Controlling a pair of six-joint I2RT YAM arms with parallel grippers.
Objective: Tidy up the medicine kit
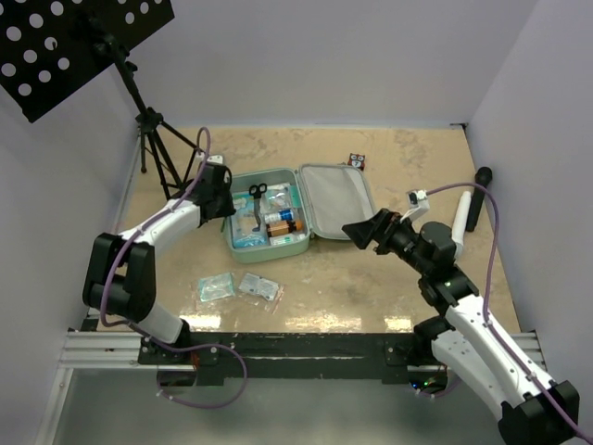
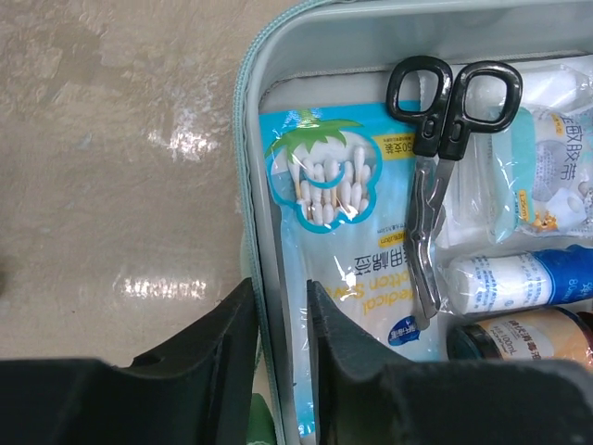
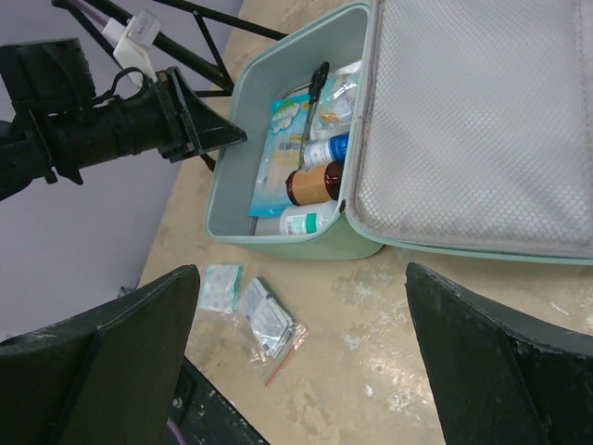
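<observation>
The green medicine kit point(image 1: 271, 253) lies open, holding a cotton swab pack point(image 2: 352, 260), scissors point(image 2: 425, 232), a bagged pack point(image 2: 547, 167), a blue-white tube point(image 2: 514, 278) and a brown bottle point(image 2: 514, 338). My left gripper is at the kit's left rim, fingertips either side of the wall, part open; whether they touch it I cannot tell. My right gripper point(image 1: 361, 229) stands open above the table beside the lid point(image 1: 334, 190), with nothing visible between its fingers.
Two small bags point(image 1: 216, 286) point(image 1: 259, 286) lie in front of the kit. A black stand point(image 1: 148, 120) is at back left, dark and white cylinders point(image 1: 482, 185) point(image 1: 460, 222) at right. The front middle of the table is clear.
</observation>
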